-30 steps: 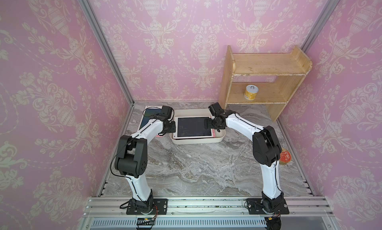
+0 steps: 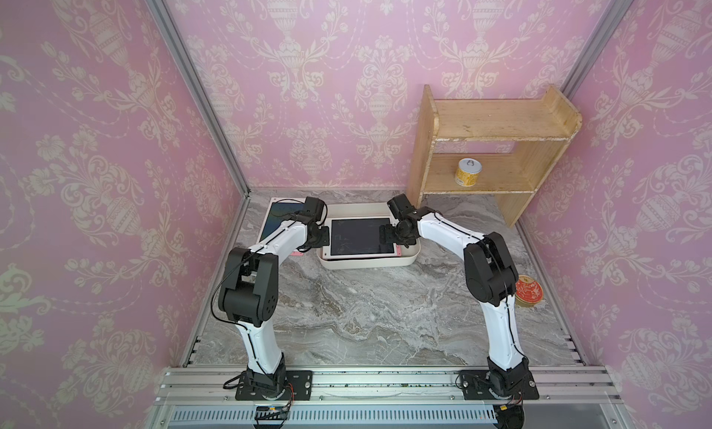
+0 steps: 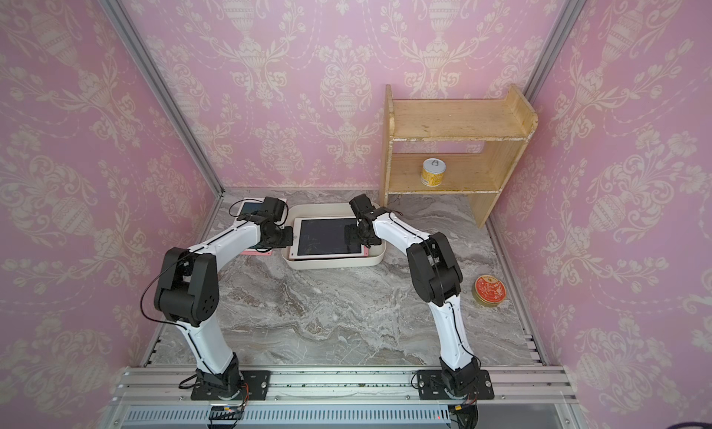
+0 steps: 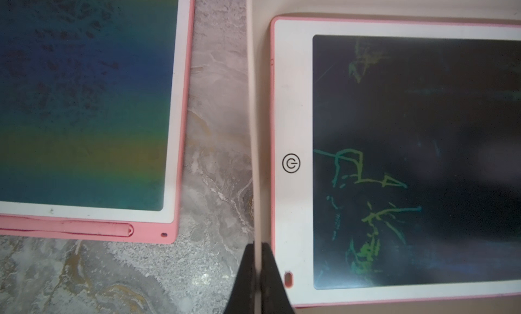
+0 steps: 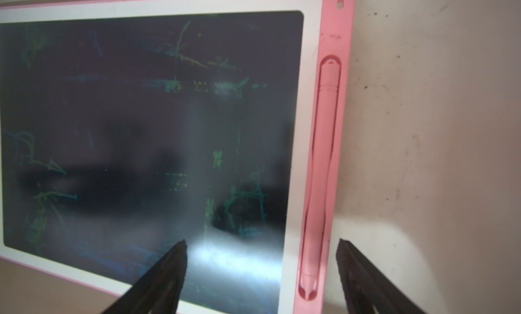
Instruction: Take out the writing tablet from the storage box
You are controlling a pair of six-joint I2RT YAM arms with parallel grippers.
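Observation:
The writing tablet point(image 2: 362, 236), dark screen in a white and pink frame, lies flat inside the cream storage box point(image 2: 367, 263). My left gripper is shut on the box's left rim, which runs between its fingers, just beside the tablet's left edge. Over the tablet's right part, my right gripper stands open. One right fingertip is above the screen; the other fingertip point(image 5: 358, 276) is past the pink pen edge, over the box floor. Whether it touches the tablet I cannot tell.
A second pink tablet point(image 4: 86, 107) lies on the marble table left of the box. A wooden shelf point(image 2: 493, 184) with a yellow can point(image 2: 468, 172) stands at the back right, and a red-lidded tin point(image 2: 528, 289) lies at the right. The front table is clear.
My left gripper has shifted slightly right onto the box's rim. The right arm has moved a little to the left. The tablet and box look unmoved.

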